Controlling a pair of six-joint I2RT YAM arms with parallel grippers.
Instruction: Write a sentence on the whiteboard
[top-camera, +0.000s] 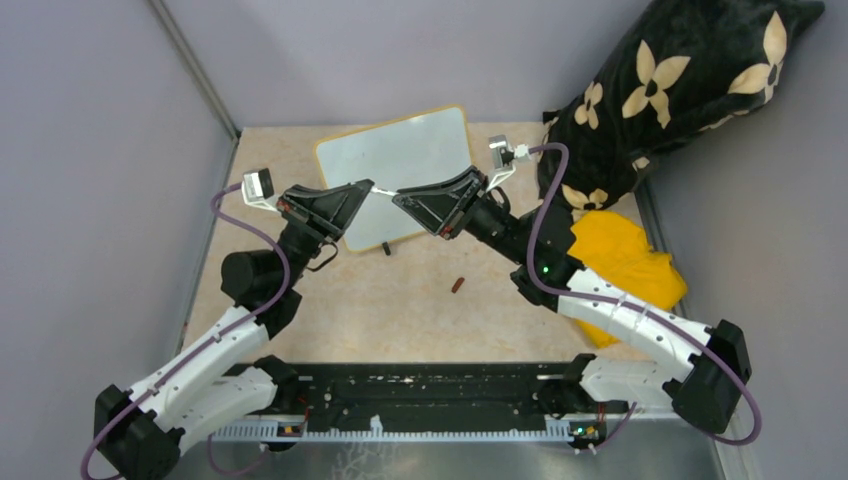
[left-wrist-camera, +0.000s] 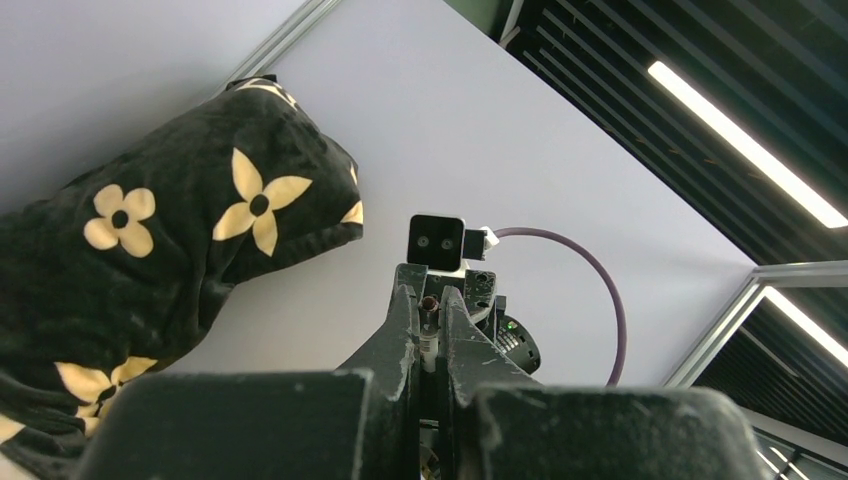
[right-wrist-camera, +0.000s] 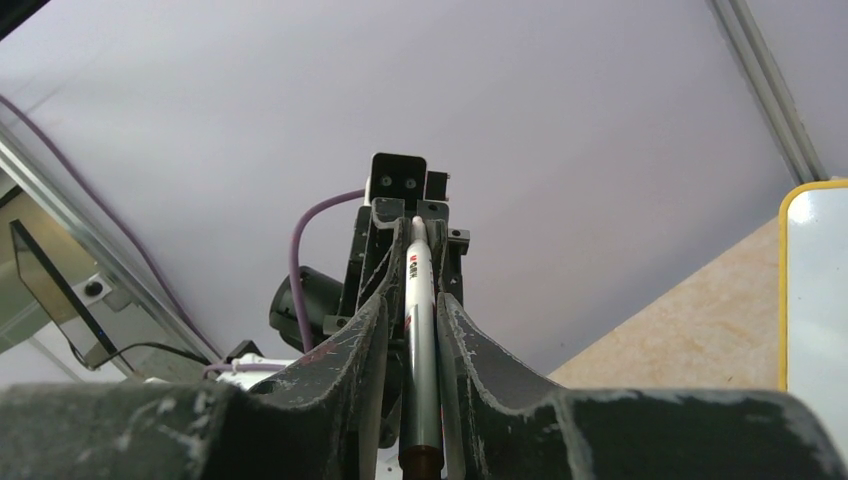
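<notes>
A slim white marker (top-camera: 384, 191) spans the space between my two grippers, held above the table. My left gripper (top-camera: 370, 185) is shut on one end of it, as the right wrist view also shows. From the other side my right gripper (top-camera: 396, 196) has its fingers around the marker (right-wrist-camera: 420, 350), close along both sides; whether they press on it cannot be told. The dark end of the marker lies deep between the right fingers. Behind and below the arms lies the whiteboard (top-camera: 400, 150), white with a yellow frame, partly covered by the grippers.
A reddish-brown stick (top-camera: 458, 285) and a small black piece (top-camera: 387, 248) lie on the table. At right are a black flowered cushion (top-camera: 650, 90) and a yellow cloth (top-camera: 625, 260). The front middle of the table is clear.
</notes>
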